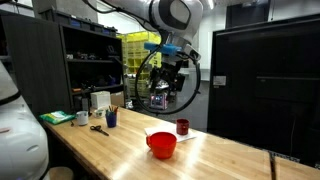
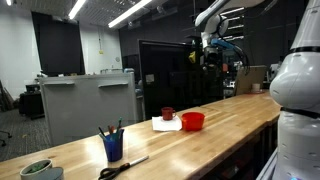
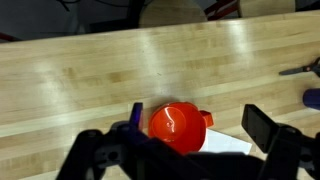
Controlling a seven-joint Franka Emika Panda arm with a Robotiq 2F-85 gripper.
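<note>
A red bowl (image 1: 161,145) with a small handle stands upright on the wooden table. Behind it, on or beside a white sheet (image 3: 226,143), is a dark red mug (image 1: 182,127). My gripper (image 1: 168,84) hangs high above the table, well clear of both. Seen from the wrist, the gripper is open, its black fingers (image 3: 92,158) wide apart. The bowl (image 3: 178,127) appears below, between the fingers in the picture but not touched by them. I cannot make out the mug in the wrist view.
A blue pen cup (image 2: 113,146) and scissors (image 2: 122,168) lie toward one end of the table. Farther along are a white mug (image 1: 82,118) and a green item (image 1: 57,117). Bare tabletop (image 1: 225,160) extends to the bowl's right in exterior view 1.
</note>
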